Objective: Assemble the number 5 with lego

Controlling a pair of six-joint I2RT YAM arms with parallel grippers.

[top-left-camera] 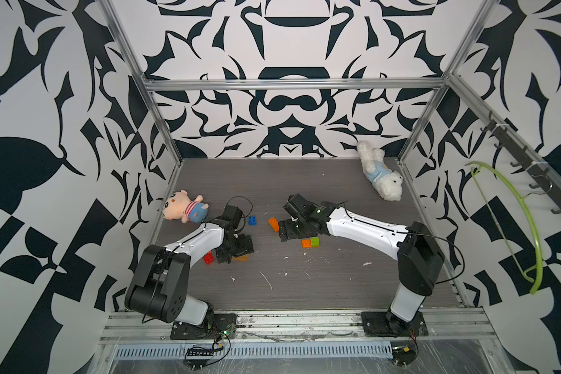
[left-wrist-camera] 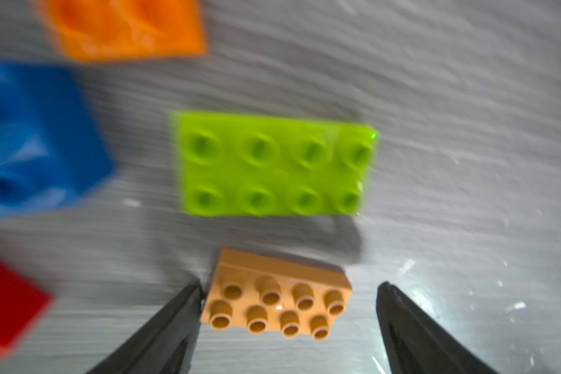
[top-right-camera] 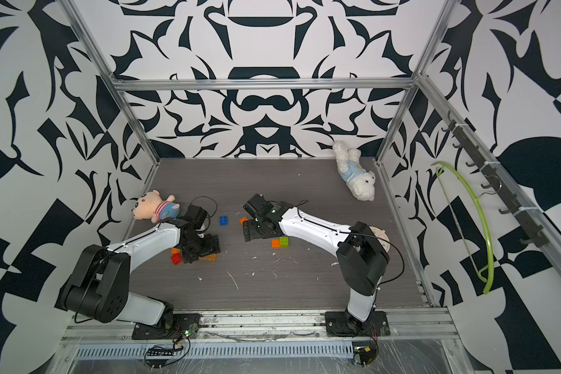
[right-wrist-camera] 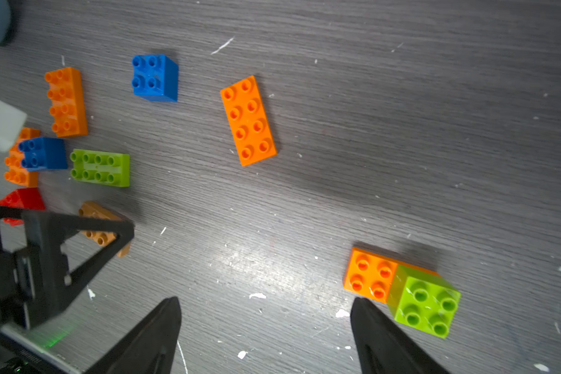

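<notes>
A tan eight-stud brick (left-wrist-camera: pixel 274 299) lies between the spread fingers of my left gripper, its left end against or very near the left finger, the right finger apart. In the right wrist view that tan brick (right-wrist-camera: pixel 99 224) is partly hidden by the left gripper's finger (right-wrist-camera: pixel 109 240). Beyond it lies a long green brick (left-wrist-camera: pixel 274 165). An orange brick with a small green one (right-wrist-camera: pixel 424 302) on or against its right end sits near my right gripper, which is open and empty above bare table.
Loose orange (right-wrist-camera: pixel 249 121), blue (right-wrist-camera: pixel 155 78) and red (right-wrist-camera: pixel 25 202) bricks lie about the left and middle. A pink plush toy (top-left-camera: pixel 184 207) lies at far left, a white plush dog (top-left-camera: pixel 380 171) at back right. The table's back middle is clear.
</notes>
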